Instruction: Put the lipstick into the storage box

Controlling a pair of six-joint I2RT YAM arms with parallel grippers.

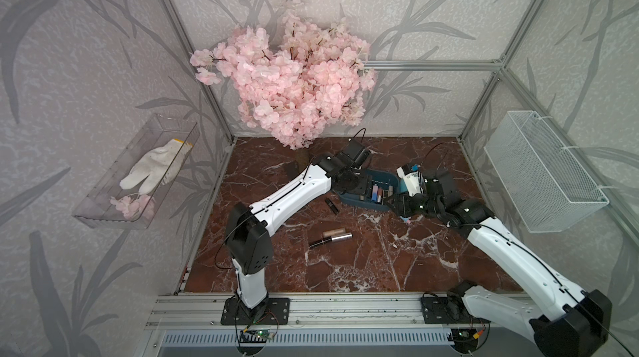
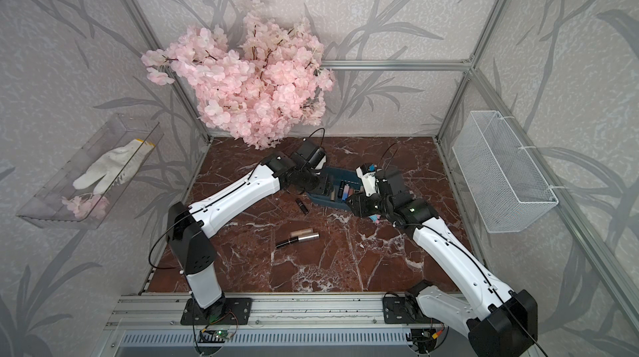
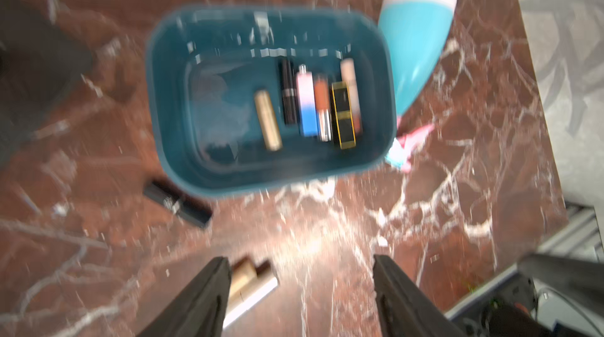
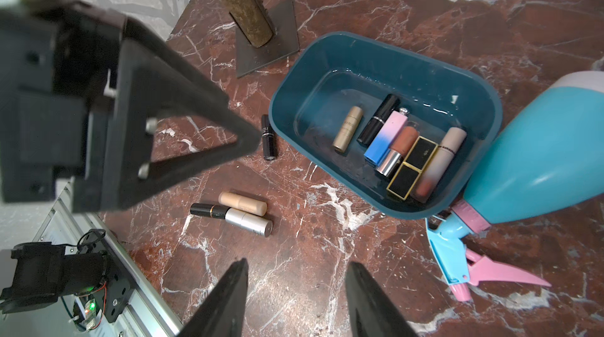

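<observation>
The dark blue storage box [image 4: 385, 44] holds several lipsticks in a loose row, including a gold tube [image 4: 348, 129], a black tube [image 4: 378, 120], a pink-blue tube [image 4: 386, 137] and a black-and-gold case [image 4: 412, 168]. Outside it, a short black tube [image 4: 268, 137] lies by the box's left end. Nearer the front, a beige tube [image 4: 243, 203] and a black-silver tube [image 4: 249, 222] lie side by side. My left gripper is open above the table, its fingers apart and empty. My right gripper, open and empty, hovers near the box's right end.
A turquoise spray bottle [image 4: 541, 148] lies against the box's right side. Behind the box's left end stands the blossom tree's trunk [image 4: 242, 3] on a dark base. Bare table [image 1: 372, 263] lies in front.
</observation>
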